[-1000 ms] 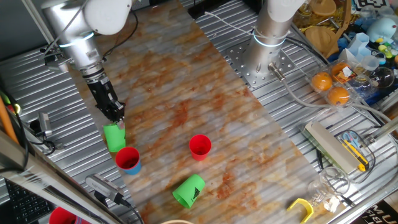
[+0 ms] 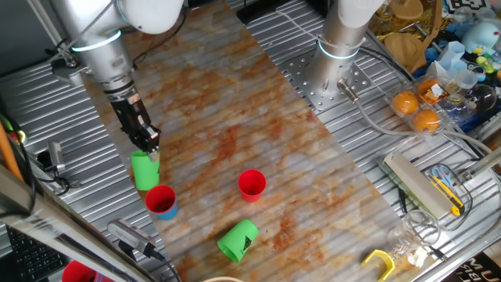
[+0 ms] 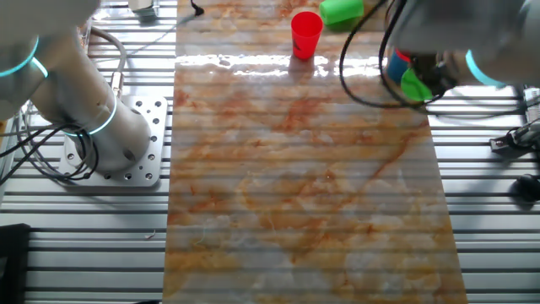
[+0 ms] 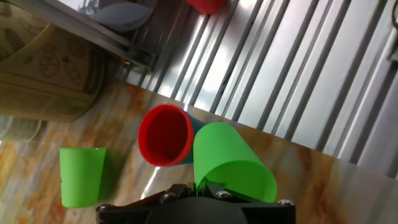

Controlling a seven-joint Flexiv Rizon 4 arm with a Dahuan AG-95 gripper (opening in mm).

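A green cup point(image 2: 145, 171) is near the table's left edge in exterior view 1, its mouth end toward my gripper point(image 2: 154, 153). In the wrist view my gripper appears shut at the near rim of that green cup point(image 4: 227, 158), its fingertips together there; the pinched rim itself is mostly hidden. Right beside it is a red cup point(image 4: 165, 135) with a blue outer cup point(image 2: 170, 215) around it. A single red cup point(image 2: 252, 186) stands farther right. Another green cup point(image 2: 237, 240), with a dark mark, lies on its side.
My arm's base point(image 2: 327, 77) is bolted beyond the table's right edge. A device with a cable point(image 2: 131, 236) sits at the lower left edge. A printed round container point(image 4: 56, 74) stands at the left of the wrist view. The table's middle point(image 3: 308, 194) is clear.
My gripper has shifted slightly to the right. The other cups have not moved.
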